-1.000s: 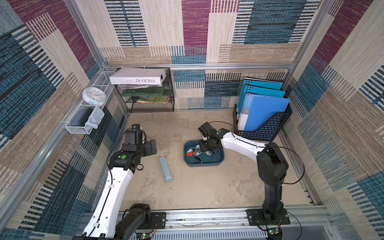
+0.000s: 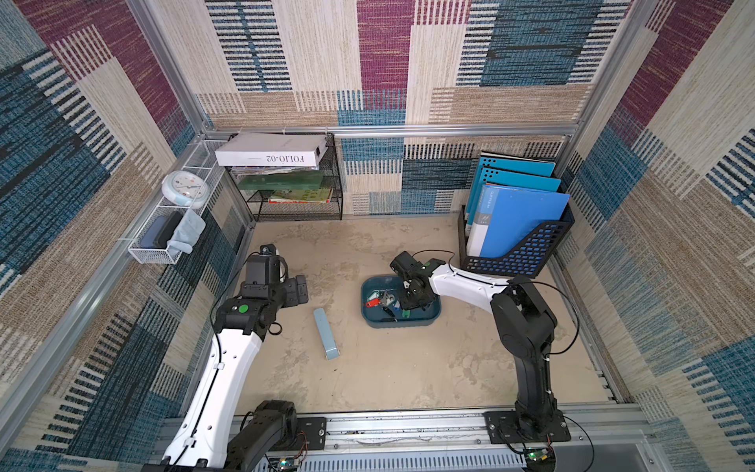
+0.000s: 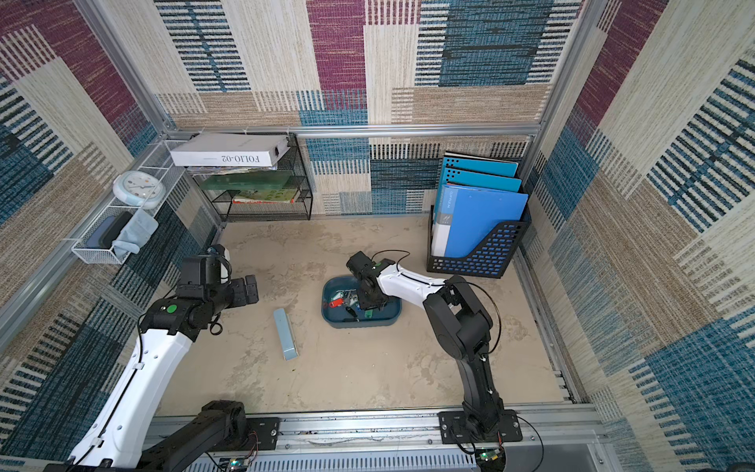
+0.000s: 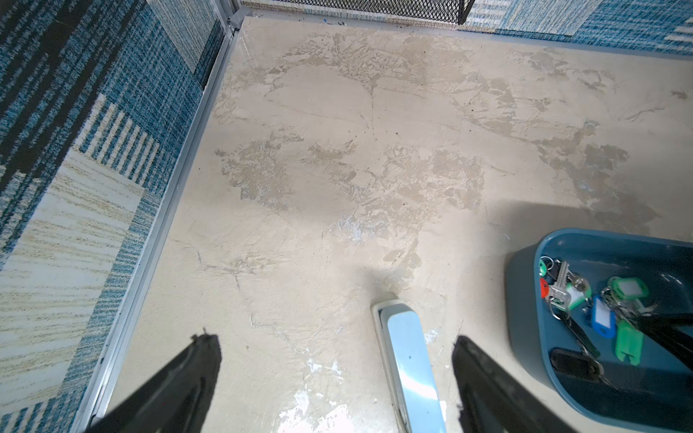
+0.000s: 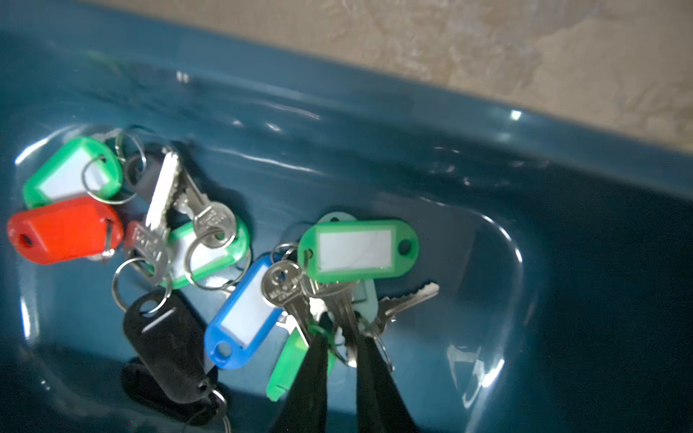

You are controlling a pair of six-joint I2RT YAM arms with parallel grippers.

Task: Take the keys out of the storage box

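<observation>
A dark teal storage box [image 2: 420, 318] holds several keys with red, green, blue and black tags. My right gripper is down inside it, its fingers close together among keys near a green tag [image 5: 288, 368]; whether anything is between them I cannot tell. In the left wrist view the box [image 4: 527, 310] is at the right, with a black finger reaching in. My left gripper hangs open over the table, left of the box, with nothing between its fingers.
A light blue oblong object [image 2: 325, 332] lies left of the box. A file holder [image 2: 512, 255] with folders stands at the back right, a wire shelf [image 2: 334, 196] at the back left, and a wire basket [image 2: 153, 251] on the left wall. The table around the box is mostly clear.
My right arm has shifted down and toward the near side, lower into the box, over the last second. The left arm has not moved.
</observation>
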